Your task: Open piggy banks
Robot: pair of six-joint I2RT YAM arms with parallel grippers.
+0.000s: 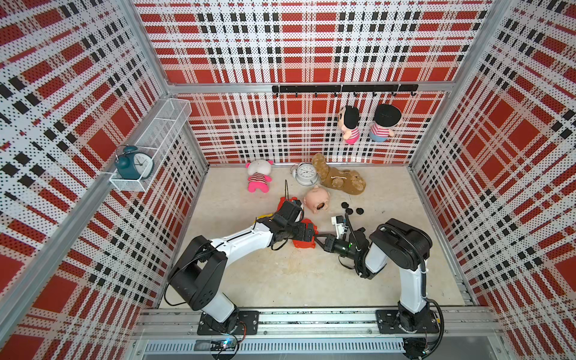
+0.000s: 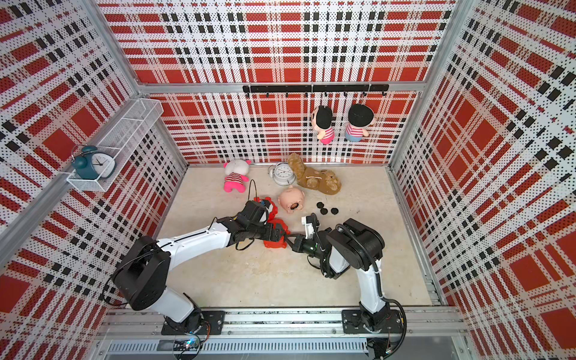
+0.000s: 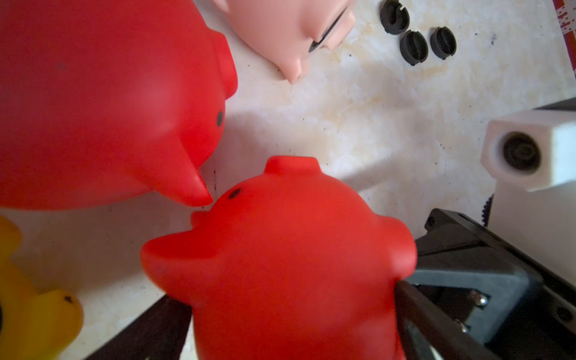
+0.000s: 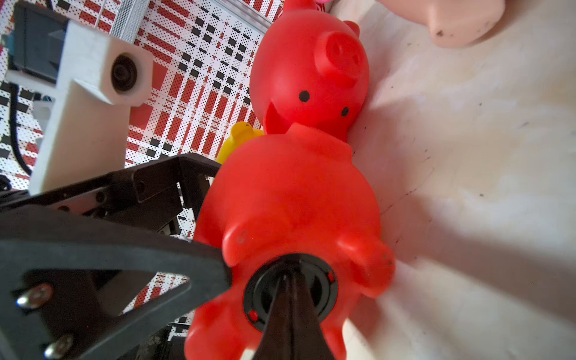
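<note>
A red piggy bank [image 3: 294, 264] lies low at centre, its underside with a black round plug [image 4: 258, 294] facing my right gripper. My left gripper is around its body from above, fingers apart on either side. My right gripper is shut, its tips at the plug. A second red piggy bank [image 3: 102, 102] lies behind it, a pink piggy bank [image 3: 276, 30] farther back, and part of a yellow one [image 3: 36, 312] shows at left.
Several loose black plugs [image 1: 360, 211] lie right of the pink bank. Plush toys [image 1: 342, 180] and a clock [image 1: 306, 172] line the back. The front table [image 1: 288, 282] is clear.
</note>
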